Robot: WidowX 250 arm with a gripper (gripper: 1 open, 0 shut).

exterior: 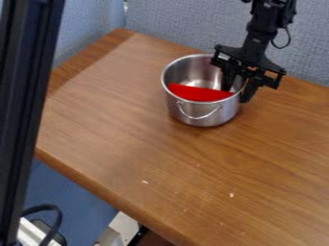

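A steel pot (201, 109) with a wire bail handle stands on the wooden table (129, 163), with a red object (193, 93) inside it. My black gripper (238, 79) is at the pot's right rim, its fingers partly down over the rim. Whether it is open or shut on anything is unclear from this view.
The table is clear in front and to the left of the pot. A grey fabric partition (180, 24) stands behind. A black post fills the far left, with cables and objects on the floor below the table's edge.
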